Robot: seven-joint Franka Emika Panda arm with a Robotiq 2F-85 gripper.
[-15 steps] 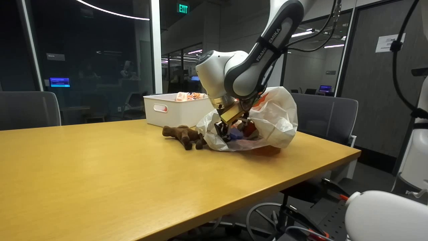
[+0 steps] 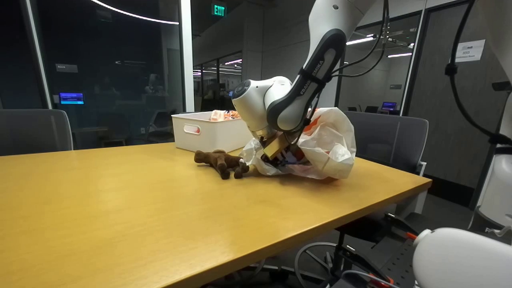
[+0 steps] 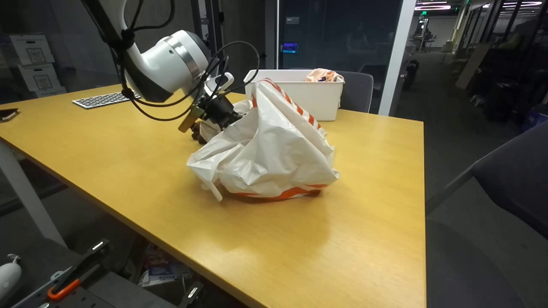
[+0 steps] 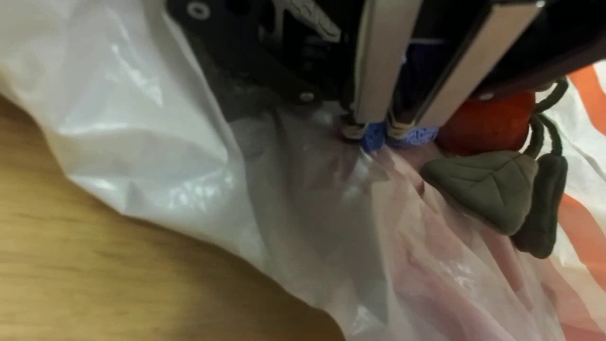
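Note:
A white plastic bag with orange stripes lies on its side on the table, its mouth facing exterior view 1. My gripper reaches into that mouth, fingers close together on a blue-purple textured thing; part of it shows between the fingers. How much of it they hold is hidden. Right beside it in the bag are a red thing and a grey-green leaf-shaped piece with cords. In exterior view 2 the bag covers my fingertips. A brown plush toy lies outside, by the bag's mouth.
A white bin with orange-and-white cloth in it stands behind the bag. A keyboard lies at the table's far left in exterior view 2. Towards exterior view 1 the table is clear.
The arm has moved lower, and the gripper has gone deeper into the bag's mouth. The bag's front edge has shifted and crumpled around it. The plush toy and bin look unmoved.

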